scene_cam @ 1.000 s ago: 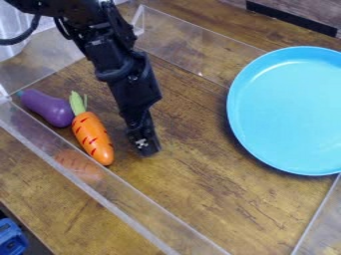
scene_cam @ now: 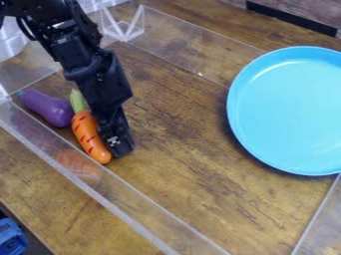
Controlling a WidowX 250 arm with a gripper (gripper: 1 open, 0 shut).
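The black gripper is low over the table at the left, its fingertips right beside an orange toy carrot with a green top, partly overlapping it in view. Whether the fingers are around the carrot or only next to it, and how far they stand apart, is unclear. A purple toy eggplant lies just left of the carrot, along the clear wall.
A large light-blue plate occupies the right side. Clear plastic walls border the wooden table. The middle is bare. A blue object is at the lower left edge, outside the wall.
The gripper has moved left, from bare table right of the carrot to against it. The carrot appears shifted very slightly left, if at all.
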